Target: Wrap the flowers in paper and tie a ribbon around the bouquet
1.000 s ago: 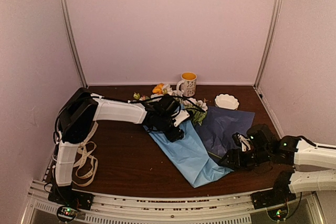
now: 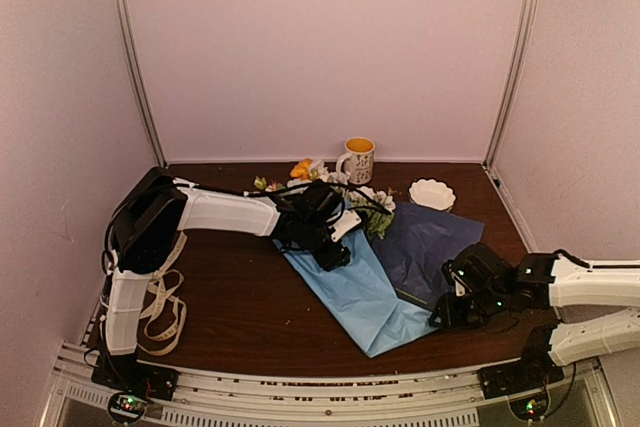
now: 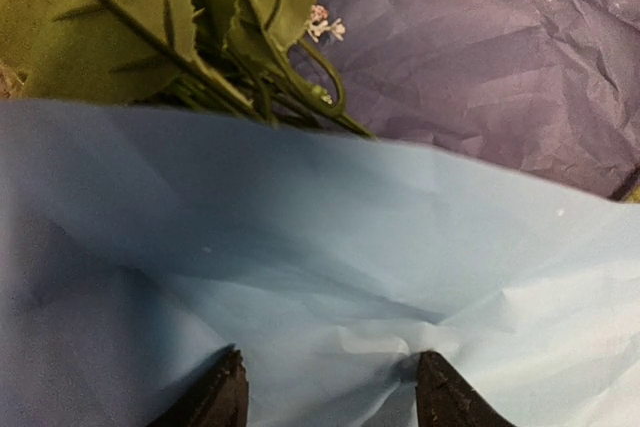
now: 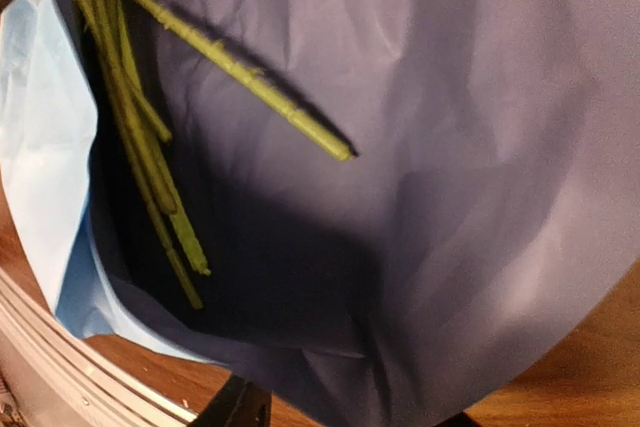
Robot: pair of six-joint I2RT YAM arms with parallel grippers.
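Note:
The flower bouquet (image 2: 372, 212) lies at the back middle, partly under my left arm. Its green stems (image 4: 145, 137) rest on dark purple paper in the right wrist view, one of them apart from the bundle. A light-blue wrapping sheet (image 2: 350, 292) is folded up along the left side. Over that sheet is my left gripper, fingers apart, the creased blue paper between and below them. My right gripper (image 2: 438, 319) is at the front right edge of the purple paper (image 2: 425, 247); its fingers stand apart around the paper's raised edge. A pale ribbon (image 2: 163, 307) lies at left.
A mug (image 2: 358, 160) with an orange inside stands behind the flowers. The small white scalloped dish (image 2: 431, 194) sits at the back right. Bare brown tabletop (image 2: 260, 312) shows between the ribbon and the blue sheet.
My right gripper has moved a little to the right. In the top view, my left arm looks unmoved.

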